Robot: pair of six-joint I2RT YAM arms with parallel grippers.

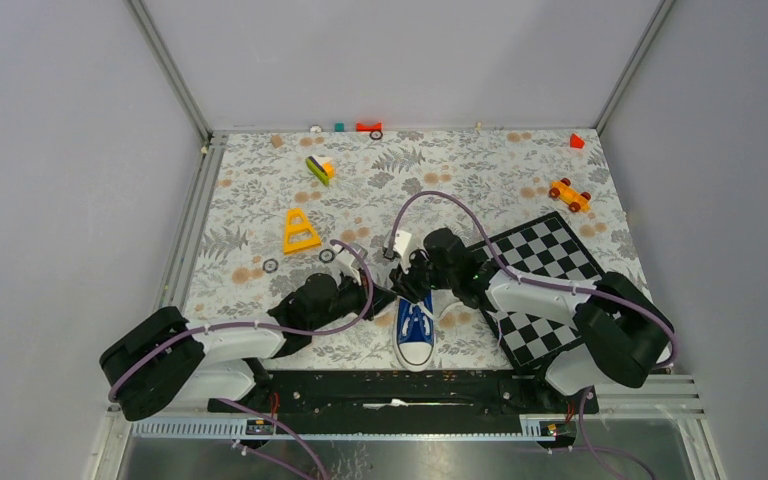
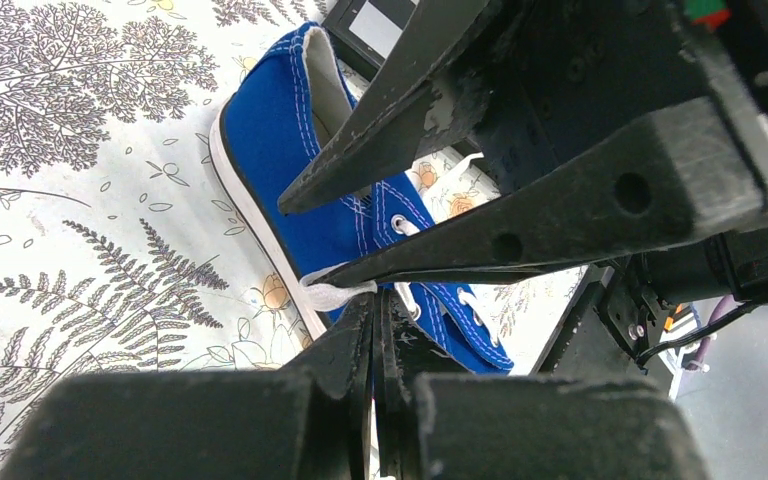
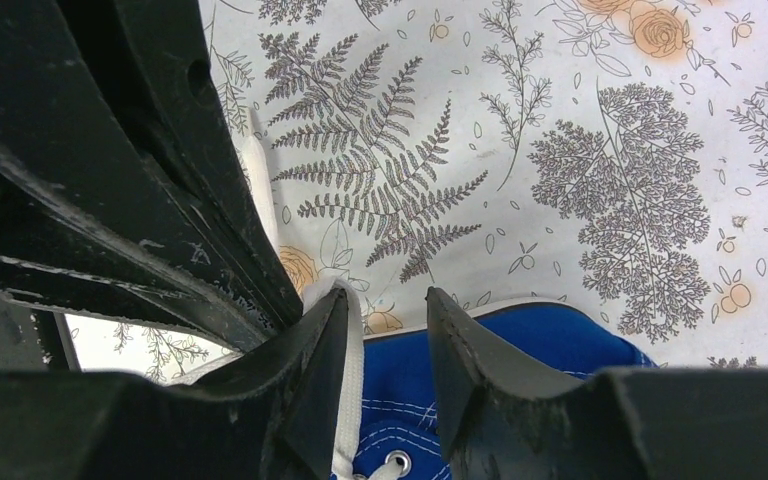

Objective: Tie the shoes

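The blue canvas shoe (image 1: 414,330) lies toe toward the front edge, with both grippers over its upper part. In the left wrist view my left gripper is shut at its tips on a white lace (image 2: 332,290) above the shoe (image 2: 270,150). My right gripper stands open in the right wrist view, its fingertips apart over the shoe's side (image 3: 550,335). A strand of lace (image 3: 348,390) bends over its left fingertip and runs down toward the eyelets. The shoe's opening is partly hidden by the right fingers.
A checkered board (image 1: 550,270) lies under the right forearm. A yellow triangular frame (image 1: 300,232) sits behind the left arm, and a toy car (image 1: 569,195) is at the back right. The middle back of the patterned table is clear.
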